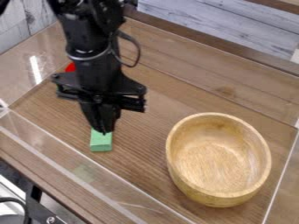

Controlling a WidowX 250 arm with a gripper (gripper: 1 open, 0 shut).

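My black gripper [98,109] hangs over the left part of the wooden table, just above a green block [101,140], whose upper end it hides. Whether its fingers are apart or closed is hard to make out. A red object [70,67] is mostly hidden behind the arm at the upper left. To the right of the gripper sits a round wooden bowl [218,159], empty.
The table [211,83] is clear at the back right and between the block and the bowl. A pale plank surface lies beyond its back edge. A black cable [14,208] is at the lower left corner.
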